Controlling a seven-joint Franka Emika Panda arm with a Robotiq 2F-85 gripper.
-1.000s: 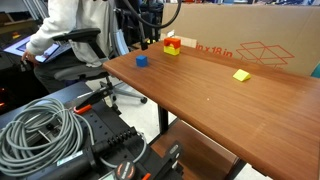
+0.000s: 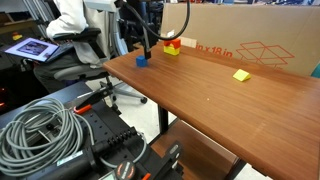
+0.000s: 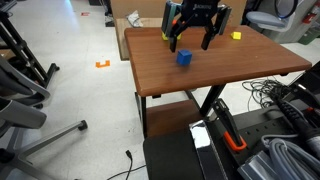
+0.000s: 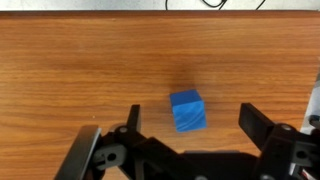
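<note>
A blue block rests on the wooden table near its edge, and in the wrist view it lies between my two spread fingers. My gripper is open and above the block, pointing down, with nothing held. In exterior view 1 the same blue block shows at the table's far left end, close under the gripper. A red block sits on top of a yellow block farther back. Another yellow block stands alone near the back of the table.
The wooden table has wide bare room around the separate yellow block. A pale board stands along its back side. Coiled grey cable lies beside the table. A chair stands past the left end.
My gripper has come down toward the blue block over the last second. The blocks have stayed where they were.
</note>
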